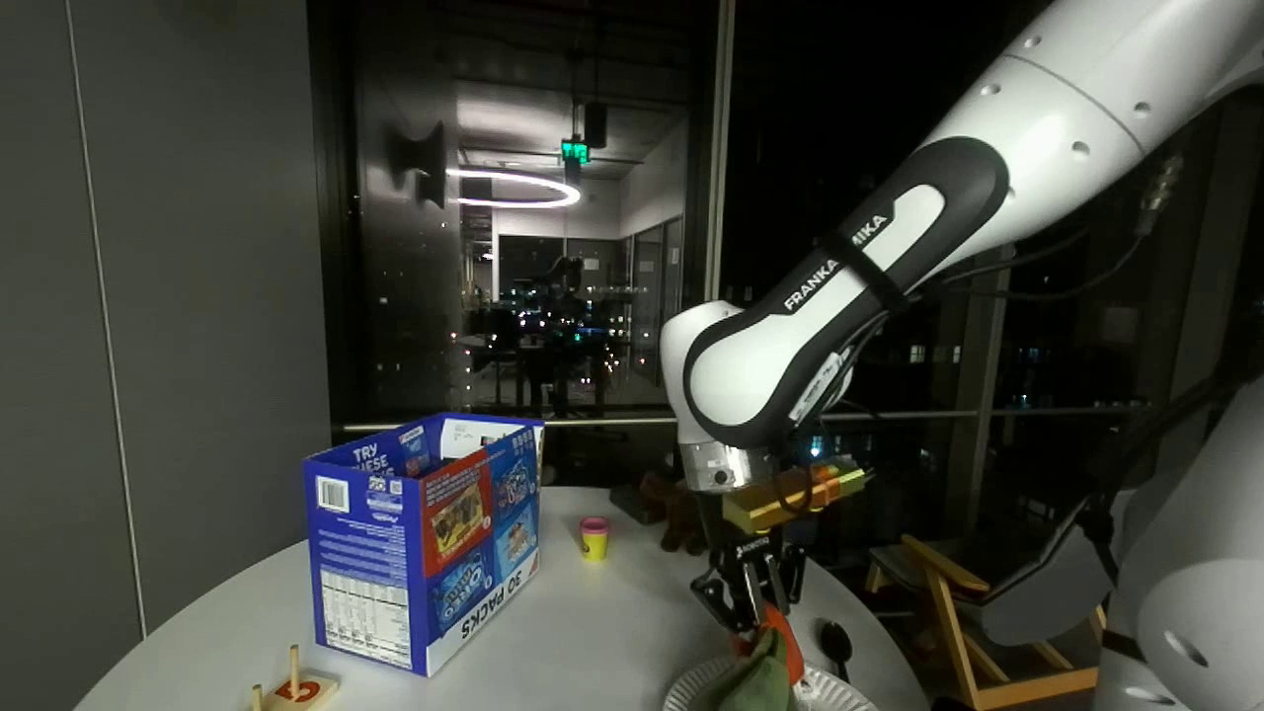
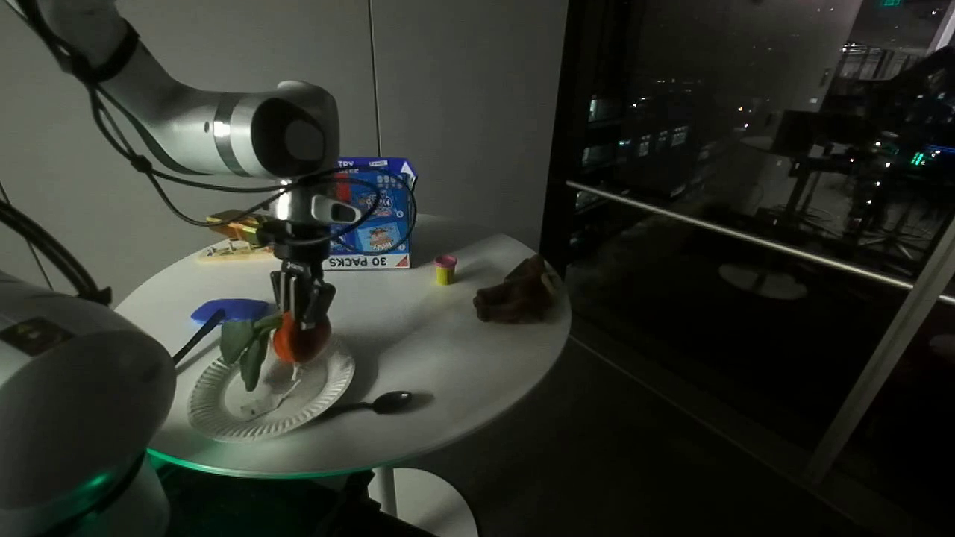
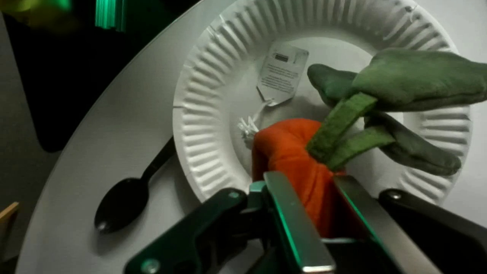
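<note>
An orange-red plush vegetable (image 3: 292, 150) with green fabric leaves (image 3: 406, 80) is pinched by my gripper, one finger on each side of its body. Below it lies the white paper plate (image 3: 201, 118). The toy's white paper tag (image 3: 283, 70) hangs over the plate's middle. From the second exterior view, the gripper (image 2: 302, 313) points down over the plate (image 2: 210, 398), and the leaves (image 2: 239, 344) droop to one side. Whether the toy still touches the plate is unclear. In exterior view 1 the leaves (image 1: 764, 675) show under the fingers.
A black spoon (image 3: 123, 203) lies beside the plate near the table edge. A blue utensil (image 2: 231, 309) is on the other side. Farther off stand a snack box (image 1: 474, 521), a yellow tub (image 1: 593, 540), a brown plush (image 2: 519, 295) and a pegged wooden board (image 1: 302, 689).
</note>
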